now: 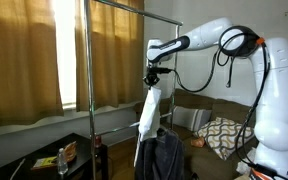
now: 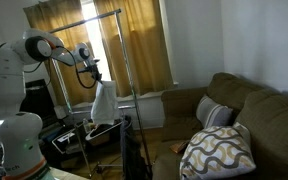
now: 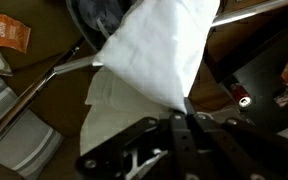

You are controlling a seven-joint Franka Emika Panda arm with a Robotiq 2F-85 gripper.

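A white cloth (image 1: 150, 115) hangs from my gripper (image 1: 152, 84), whose fingers are shut on its upper end. In exterior view 2 the cloth (image 2: 105, 104) drops in a long strip beside the rack's upright. Seen from the wrist, the cloth (image 3: 160, 48) spreads out from the fingertips and covers much of the view's middle; the pinched edge itself is mostly hidden. Below it, a dark garment (image 1: 163, 156) drapes at the rack's low bar. Whether the white cloth touches that bar or the garment, I cannot tell.
The metal rack (image 1: 88, 60) has tall uprights and a top bar close to my arm. A dark table (image 1: 54, 165) with a bottle (image 1: 62, 160) stands at the left. Behind are a brown sofa (image 2: 246, 100) and patterned pillow (image 2: 216, 152).
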